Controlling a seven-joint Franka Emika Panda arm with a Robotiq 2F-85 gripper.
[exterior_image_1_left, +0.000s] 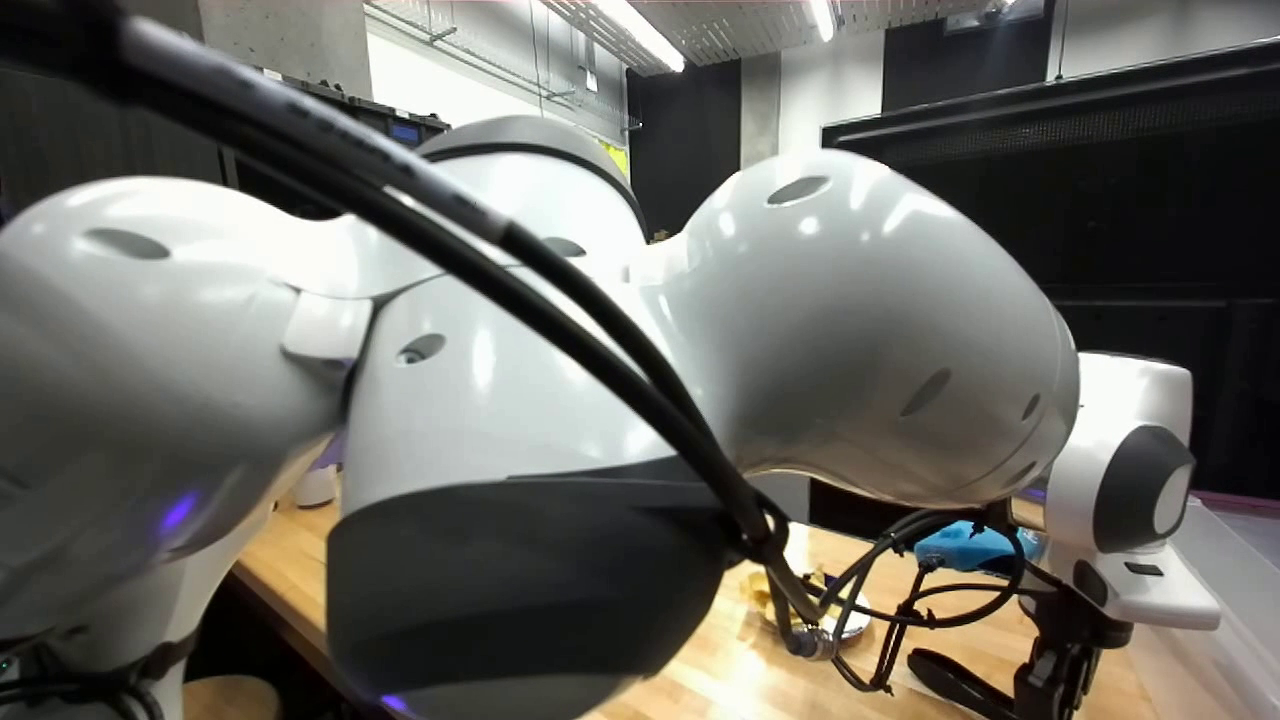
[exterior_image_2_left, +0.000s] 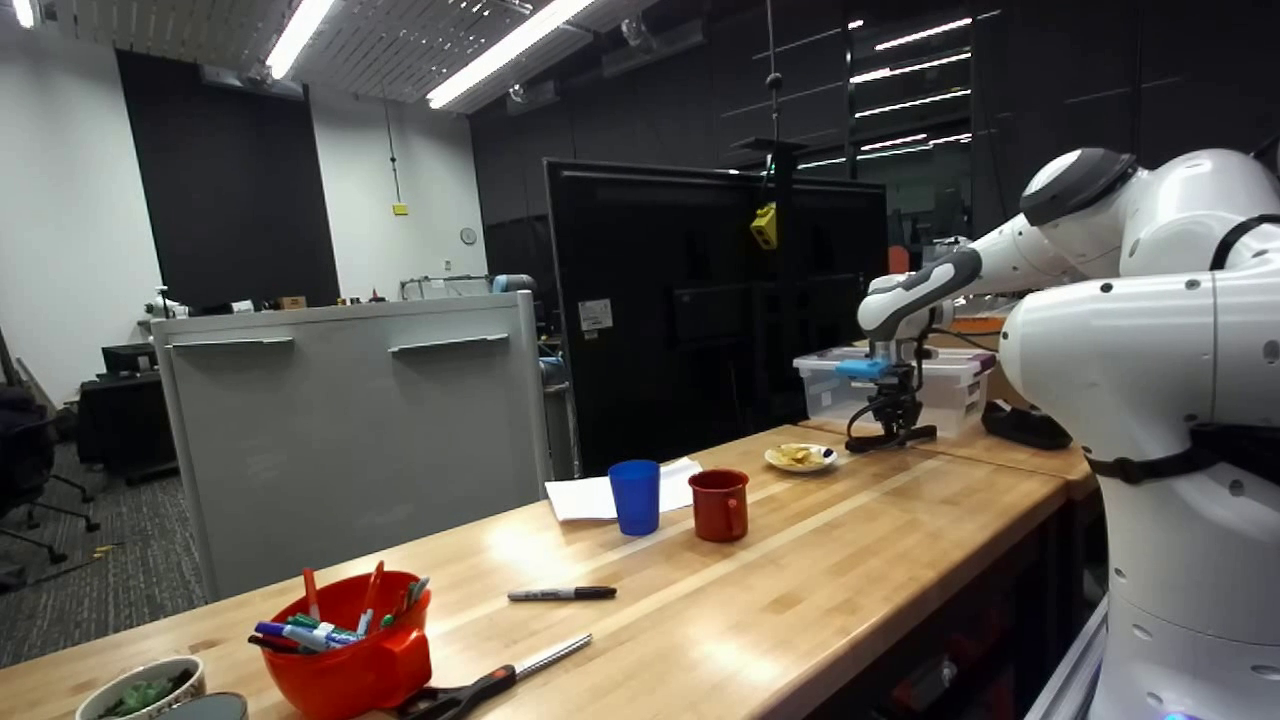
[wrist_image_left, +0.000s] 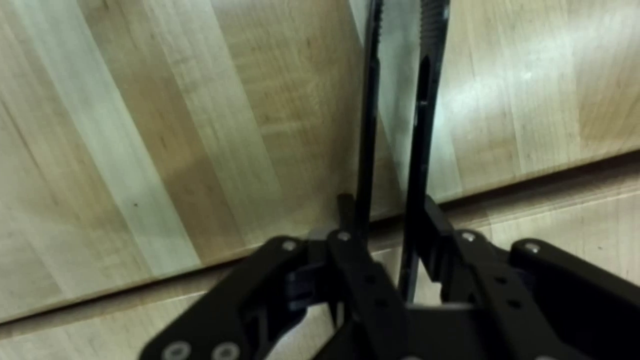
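Note:
My gripper is shut on a pair of black tongs (wrist_image_left: 421, 126). In the wrist view their two long, narrow arms run up from between the fingers, side by side with a gap, and have ridged inner edges near the top. In exterior view 2 the gripper (exterior_image_2_left: 894, 402) points down at the far end of the table, with the black tongs (exterior_image_2_left: 866, 443) crosswise under it. Exterior view 1 shows a rounded black end of the tongs (exterior_image_1_left: 956, 682) beside the gripper, low in the frame. Whether the tongs touch the wood cannot be told.
A plate (exterior_image_2_left: 823, 457) with yellow pieces lies close by. A clear bin (exterior_image_2_left: 828, 386) stands behind the gripper. Farther along the table are a red mug (exterior_image_2_left: 720, 505), a blue cup (exterior_image_2_left: 636, 497), a marker (exterior_image_2_left: 561, 593), scissors (exterior_image_2_left: 492, 683) and a red pen holder (exterior_image_2_left: 372, 672).

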